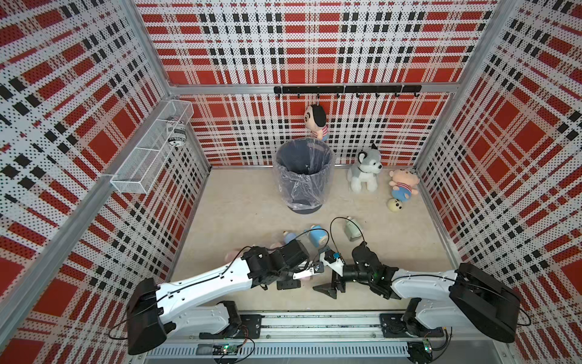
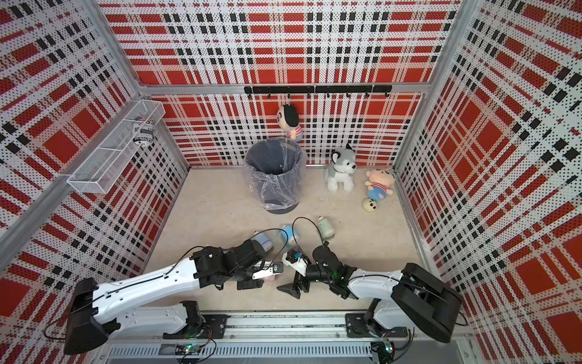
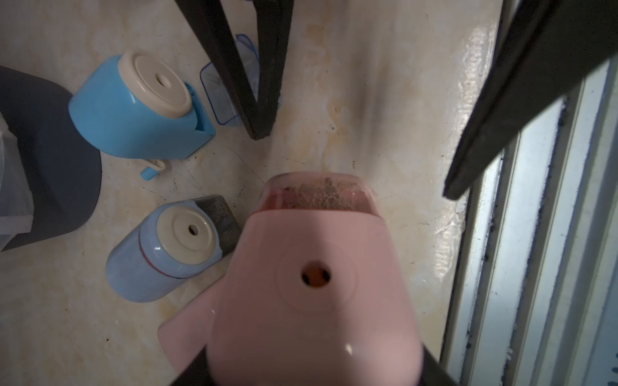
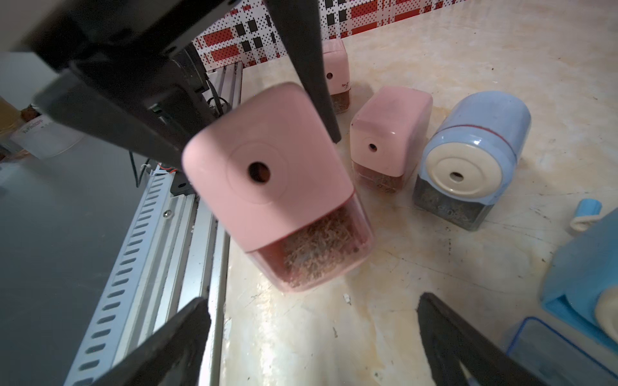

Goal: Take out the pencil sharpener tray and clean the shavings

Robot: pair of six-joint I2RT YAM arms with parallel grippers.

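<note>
A pink pencil sharpener (image 4: 276, 173) hangs above the table, tilted in the right wrist view, with my left gripper shut on its sides. Its clear tray sits in the lower end and holds brown shavings, which also show in the left wrist view. Facing that tray end, my right gripper is open. Its two fingers (image 3: 260, 119) stand wide apart with a gap between them and the sharpener. A clear blue-edged tray (image 4: 560, 353) lies on the table beside the bright blue sharpener (image 3: 138, 112).
Two more pink sharpeners (image 4: 391, 132) and a pale blue sharpener (image 4: 473, 154) stand nearby. A green sharpener (image 1: 352, 229) is farther right. Behind them stands the lined bin (image 1: 303, 176), with plush toys (image 1: 365, 170) to its right. Metal rails (image 3: 521, 193) border the table's front.
</note>
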